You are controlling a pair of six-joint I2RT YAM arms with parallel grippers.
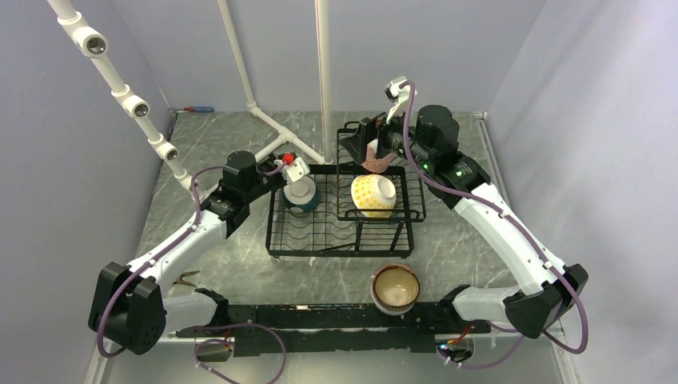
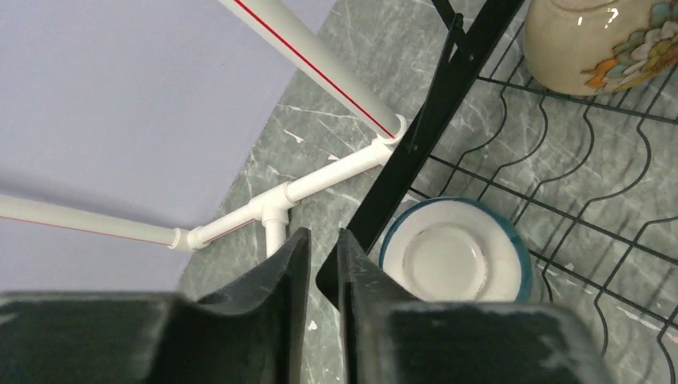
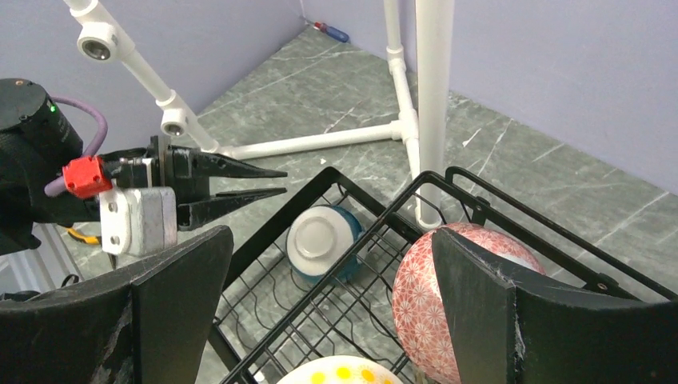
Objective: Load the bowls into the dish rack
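Note:
A teal and white bowl point(image 1: 301, 192) sits bottom-up in the left rear of the black rack point(image 1: 312, 251). My left gripper is part open above the rack's left edge, beside that bowl, with nothing between its fingers. A yellow-dotted bowl point(image 1: 373, 195) and a pink patterned bowl point(image 3: 424, 296) stand in the upper tier; a floral bowl point(image 2: 600, 44) is in the lower tier. A brown-rimmed bowl point(image 1: 395, 286) is on the counter in front of the rack. My right gripper hangs open over the upper tier by the pink bowl.
White pipes point(image 1: 323, 96) run behind and left of the rack. A screwdriver point(image 1: 198, 109) lies at the back left, pliers at the front left. The lower tier's front left and the counter right of the rack are clear.

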